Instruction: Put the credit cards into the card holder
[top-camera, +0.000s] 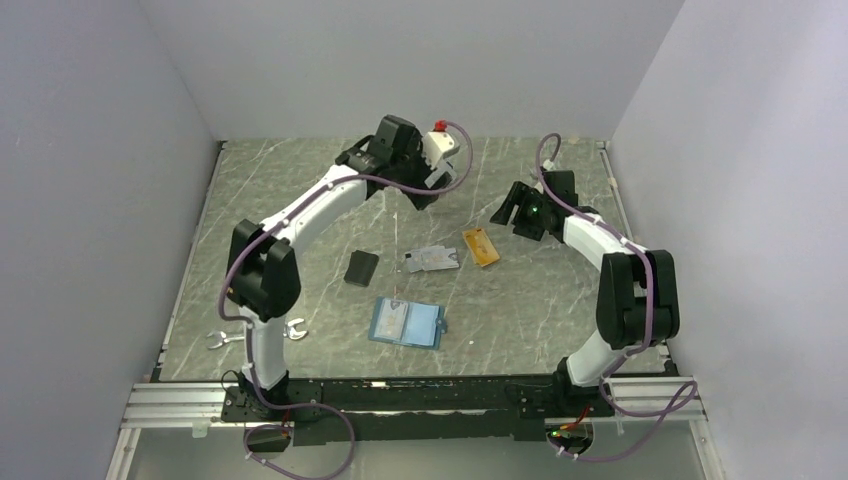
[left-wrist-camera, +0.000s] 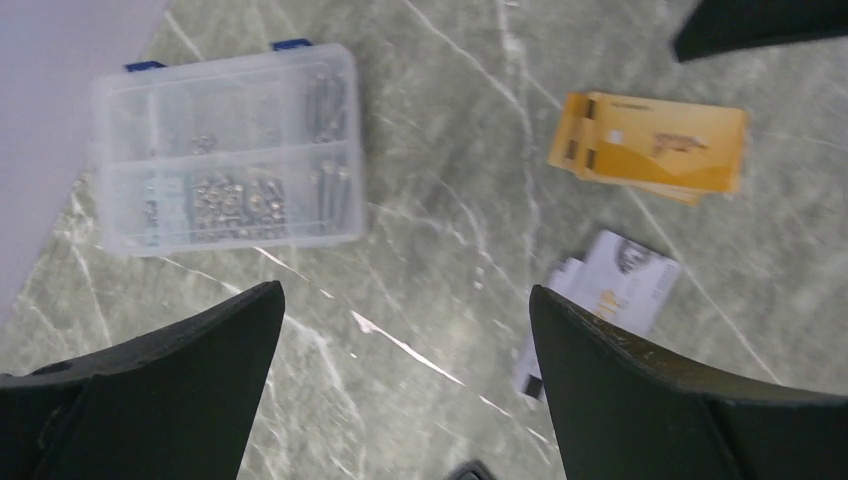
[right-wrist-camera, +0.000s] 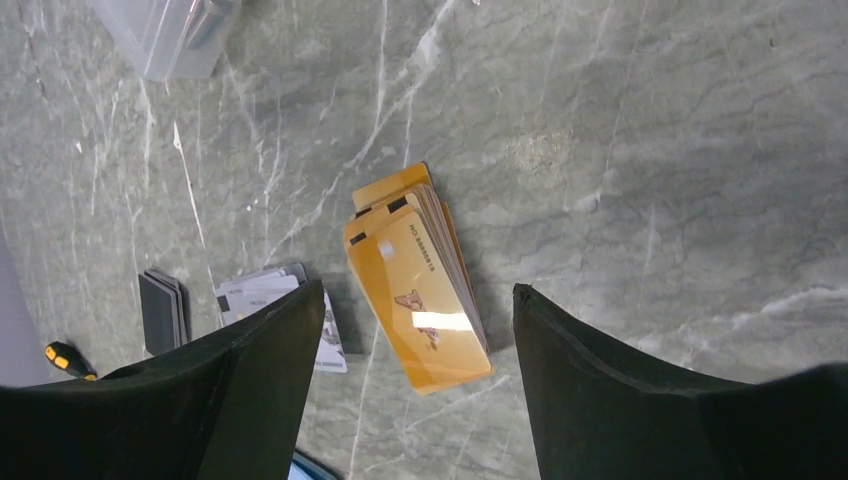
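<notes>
The card holder (top-camera: 423, 325), blue and lying opened flat at the front middle, has a pale card (top-camera: 393, 320) in its left half. Behind it lie three groups of cards: dark cards (top-camera: 361, 268), silver-grey cards (top-camera: 432, 259) and gold cards (top-camera: 481, 247). My left gripper is open over the back middle of the table, behind the silver cards, with empty space between its fingers. To the right of the gold cards (right-wrist-camera: 422, 305), my right gripper (top-camera: 512, 220) hangs open above the table, holding nothing; its wrist view shows the gold pile fanned.
A clear box of screws (left-wrist-camera: 230, 150) stands at the back, mostly hidden by the left arm from above. A double-ended wrench lies at front left, partly under that arm. The front right of the table is bare.
</notes>
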